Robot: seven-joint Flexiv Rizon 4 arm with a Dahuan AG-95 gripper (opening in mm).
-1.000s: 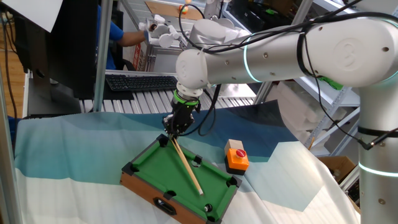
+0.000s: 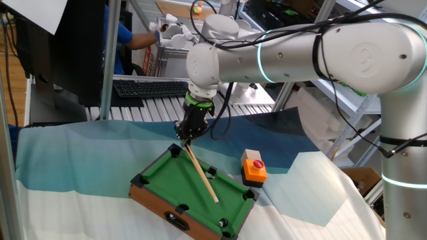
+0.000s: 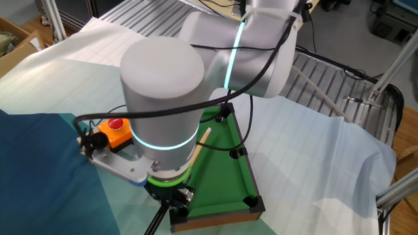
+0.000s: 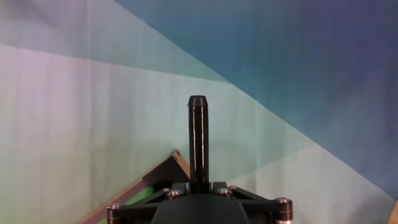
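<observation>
A wooden cue stick (image 2: 202,175) slants over the green felt of a miniature pool table (image 2: 160,181), its pale tip out over the felt. My gripper (image 2: 186,140) is above the table's far corner, shut on the cue near its dark butt. From the wrist, the black butt (image 4: 198,140) juts forward from between the fingers. A dark ball (image 2: 223,223) lies near the pocket at the table's near right end. In the second exterior view, the arm hides part of the felt, and the cue's pale front part (image 3: 201,145) shows beside it.
An orange box with a red button (image 2: 254,171) stands right of the pool table, a small wooden block (image 2: 251,155) behind it. A keyboard (image 2: 150,89) and a monitor (image 2: 63,60) are at the back left. The cloth left of the pool table is clear.
The cue tip has shifted slightly away from the near end of the felt. My gripper has moved only a little and still holds the cue.
</observation>
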